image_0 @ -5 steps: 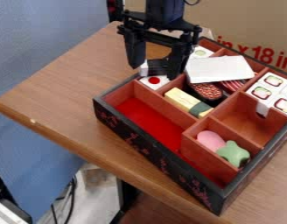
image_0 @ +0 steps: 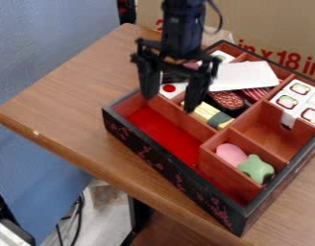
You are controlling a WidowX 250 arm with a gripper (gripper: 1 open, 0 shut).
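Observation:
My black gripper [image_0: 175,82] hangs over the left part of a dark bento box [image_0: 124,130] with red compartments, its two fingers apart and pointing down. Beneath and beside it lie a white piece with a red dot [image_0: 171,90], a yellow piece with a dark band [image_0: 211,115], and dark red round pieces [image_0: 229,101]. A pink piece [image_0: 230,153] and a green piece [image_0: 255,169] sit in the front compartment. Whether anything is between the fingers is unclear.
White-and-green pieces [image_0: 302,106] fill the right compartment, and a white card [image_0: 244,75] lies over the back. The table [image_0: 64,115] is clear to the left; cardboard [image_0: 276,29] stands behind.
My gripper has moved down and slightly left-forward over the box, and its fingers now reach lower, nearer the front red compartment. The pieces in the box look unmoved.

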